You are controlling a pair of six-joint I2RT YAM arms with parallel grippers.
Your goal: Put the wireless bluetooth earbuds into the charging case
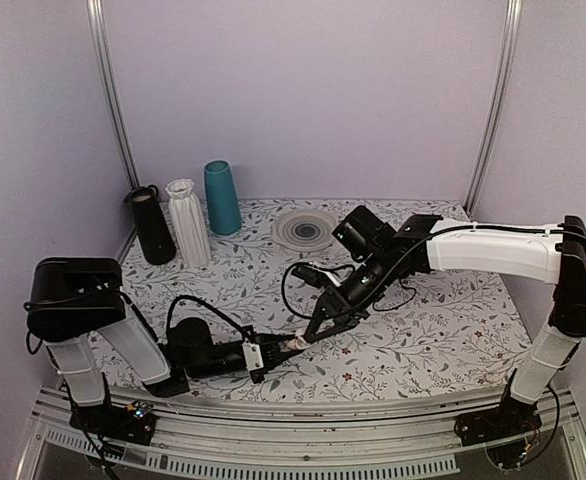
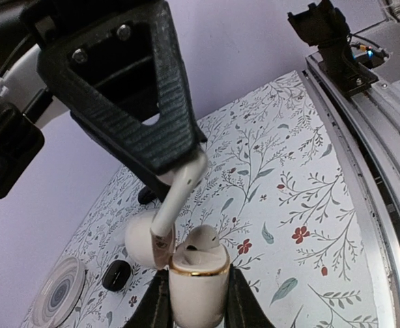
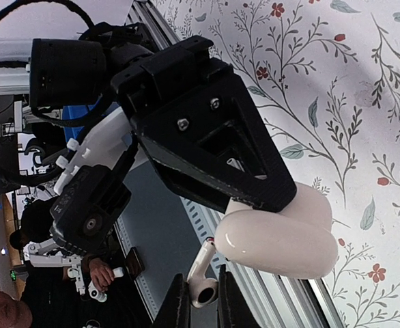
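Observation:
Low in the left wrist view, my left gripper is shut on the white, gold-rimmed charging case (image 2: 198, 301). Its rounded lid (image 2: 142, 239) stands open. One white earbud (image 2: 203, 237) appears seated in the case. My right gripper is shut on a second white earbud (image 3: 201, 270), whose stem points at the case, seen in the right wrist view as a glossy white shell (image 3: 278, 242). In the left wrist view this held earbud's stem (image 2: 177, 198) slants down beside the lid; whether its tip touches the case, I cannot tell. Both grippers meet above the table's front in the top view.
A grey round plate (image 1: 305, 230) lies toward the back. At the back left stand a black jug (image 1: 151, 228), a white vase (image 1: 187, 225) and a teal vase (image 1: 222, 198). Most of the patterned table (image 1: 433, 350) on the right is clear.

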